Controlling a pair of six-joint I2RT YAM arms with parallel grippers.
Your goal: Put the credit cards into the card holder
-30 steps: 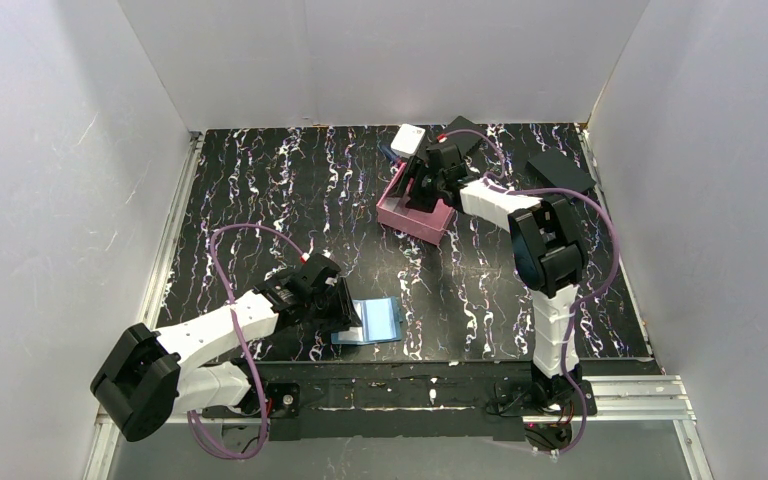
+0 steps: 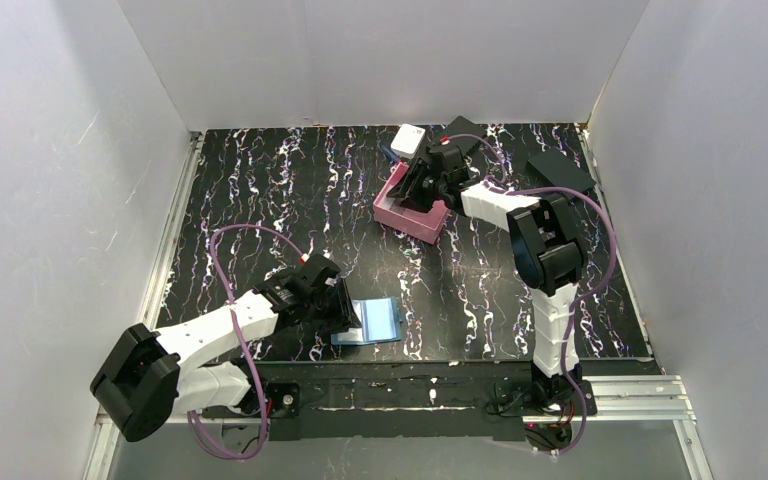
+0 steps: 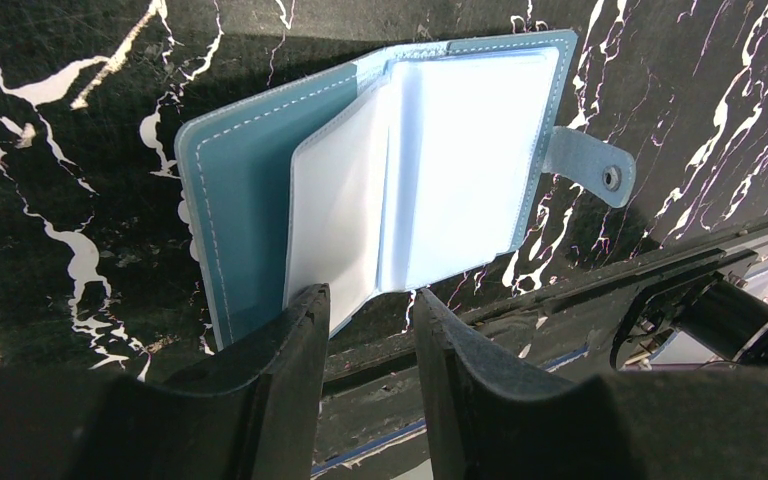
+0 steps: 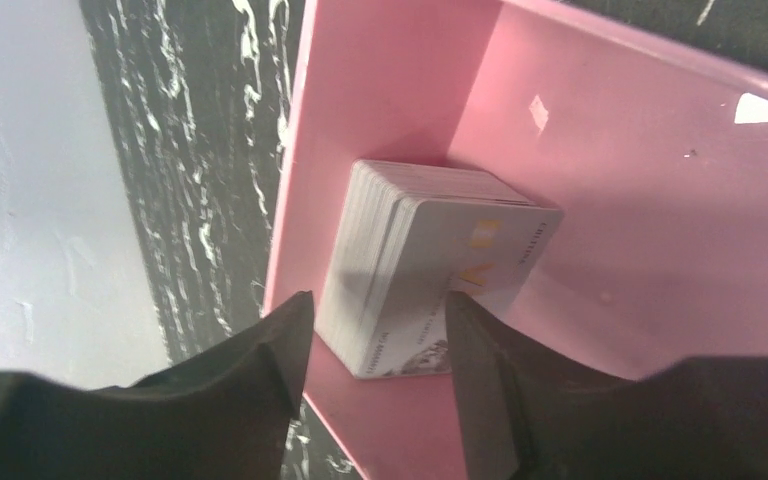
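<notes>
A stack of credit cards (image 4: 470,260) leans in one corner of the pink box (image 2: 407,222), a printed face showing. Over that box, my right gripper is open. One fingertip overlaps the stack's printed face in the right wrist view, the other lies over the box wall by the stack's edge; contact cannot be told. The blue card holder (image 2: 383,318) lies spread open near the table's front edge. In the left wrist view, a white sleeve page (image 3: 345,190) stands partly raised. My left gripper is open at the holder's near edge, one finger overlapping that page's lower corner.
Behind the pink box sit a white box (image 2: 408,141) and a dark flat case (image 2: 463,131). Another dark case (image 2: 560,170) lies at the far right. The table's left rear and right front are clear.
My right gripper has shifted slightly left and downward in the top view, and the pink box has slid a little left. The left arm and card holder have not moved.
</notes>
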